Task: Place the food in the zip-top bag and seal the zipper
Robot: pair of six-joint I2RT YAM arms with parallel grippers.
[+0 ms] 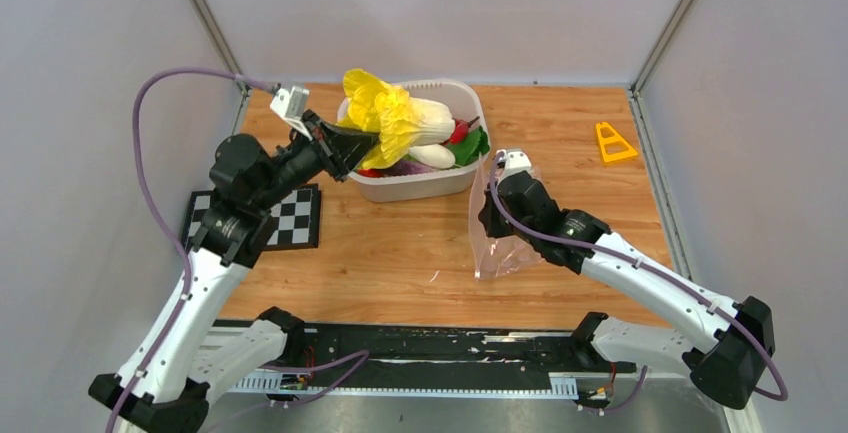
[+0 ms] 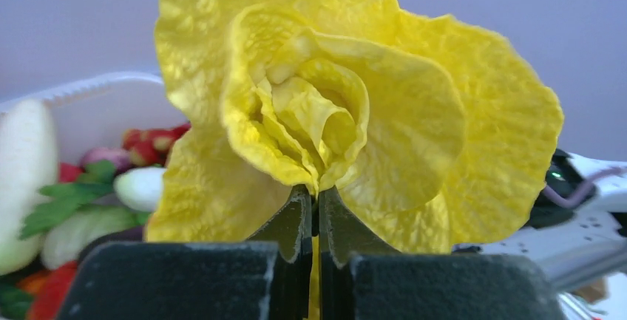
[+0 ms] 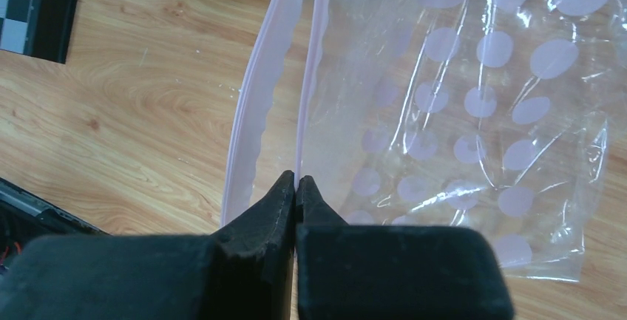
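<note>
My left gripper is shut on the outer leaves of a yellow-leafed cabbage point(image 2: 414, 113) with a white stalk point(image 1: 432, 121), held up over the front-left of the food basket point(image 1: 420, 186). My right gripper is shut on the lilac zipper edge of the clear bag point(image 3: 480, 150), which hangs open-edged beside it, empty, over the table front right of the basket. The basket holds white, green, red and purple vegetables.
A checkered board point(image 1: 294, 218) lies at the left under the left arm. A yellow triangular piece point(image 1: 615, 143) lies at the back right. The middle front of the wooden table point(image 1: 380, 273) is bare.
</note>
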